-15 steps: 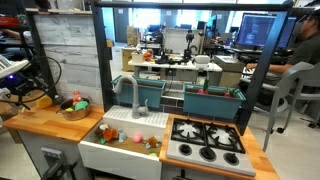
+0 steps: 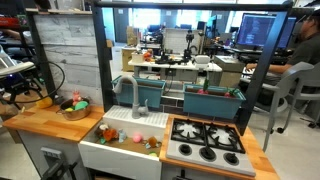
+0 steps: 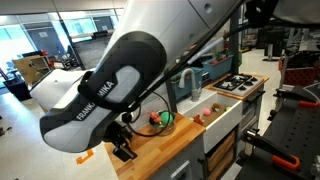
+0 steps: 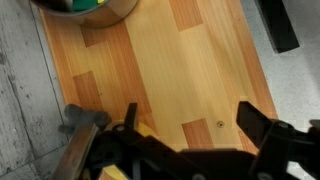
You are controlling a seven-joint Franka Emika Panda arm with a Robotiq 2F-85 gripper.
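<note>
In the wrist view my gripper is open, its two black fingers wide apart above the wooden counter [image 4: 185, 65]. Bare wood shows between them. A yellow object [image 4: 146, 131] lies partly hidden under the left finger; exterior view 1 has a yellow item [image 2: 44, 103] at the counter's left end by the grey panel. Near the top of the wrist view sits a silver metal pot [image 4: 112, 14] with green and yellow things in it. Exterior view 2 has the gripper [image 3: 122, 146] low over the counter's end, beside the pot.
A sink [image 2: 120, 157] holding colourful items lies right of the pot, with a tall grey faucet [image 2: 135, 92] behind. Farther right is a stovetop [image 2: 207, 143]. Two teal baskets [image 2: 212, 104], stand along the back. The grey panel [image 4: 22, 95] bounds the counter.
In exterior view 1 the white arm at the far left has shifted left and lower over the last second. The pot, yellow item and sink contents look unmoved.
</note>
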